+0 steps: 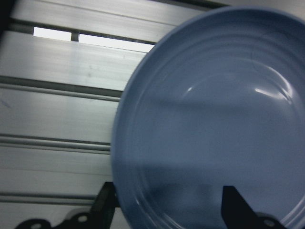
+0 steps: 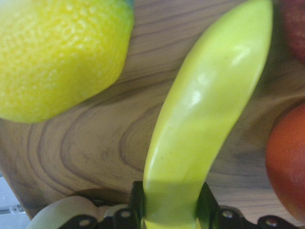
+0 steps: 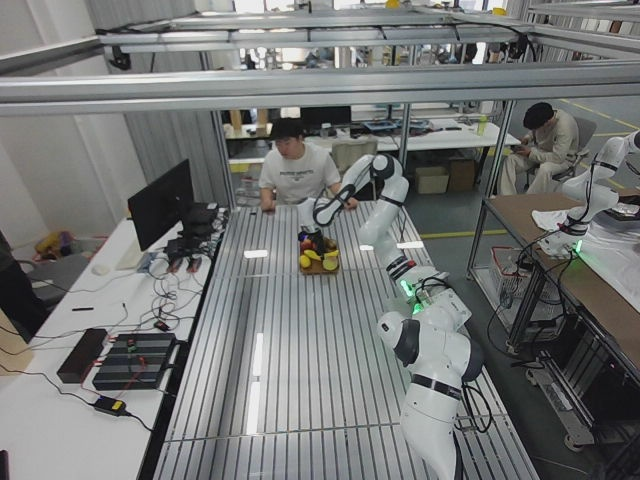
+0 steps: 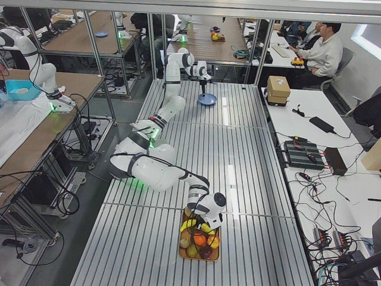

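Observation:
A blue plate (image 4: 207, 99) lies on the slatted metal table; my left gripper is over it in the left wrist view, its fingers apart at the plate's near left part, nothing seen between them except plate. A wooden tray (image 4: 184, 253) of fruit holds a yellow banana (image 2: 200, 114), a lemon (image 2: 57, 57), an orange (image 2: 290, 157) and several other fruits. My right gripper is at the tray, its fingers on either side of the banana's near end, touching it or very close.
The long metal table (image 3: 300, 370) is largely clear between plate and tray. A desk with cables and electronic boxes (image 3: 135, 362) runs along one side; a person sits at the table's end behind the tray in the camera left view.

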